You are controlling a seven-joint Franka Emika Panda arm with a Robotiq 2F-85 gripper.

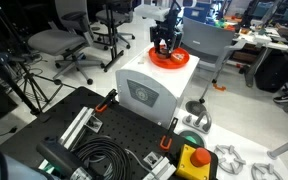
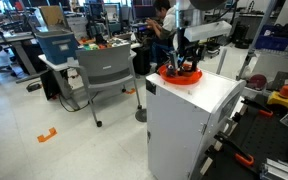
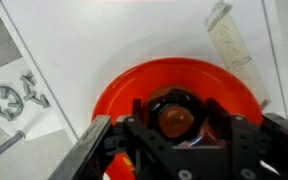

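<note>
A round, dark-rimmed thing with a brown-orange middle, seen from above, sits between the fingers of my gripper. The fingers are shut on it. Beneath it spreads an orange-red plate on the white table top. In exterior view 1 the plate lies near the far part of the cabinet top, with the gripper low over it. From the side, the gripper also appears right at the plate. Whether the held thing touches the plate, I cannot tell.
A strip of beige tape is stuck on the white top beside the plate. The white cabinet ends in edges near the plate. A grey chair stands close by. A red and yellow button box sits nearer the camera.
</note>
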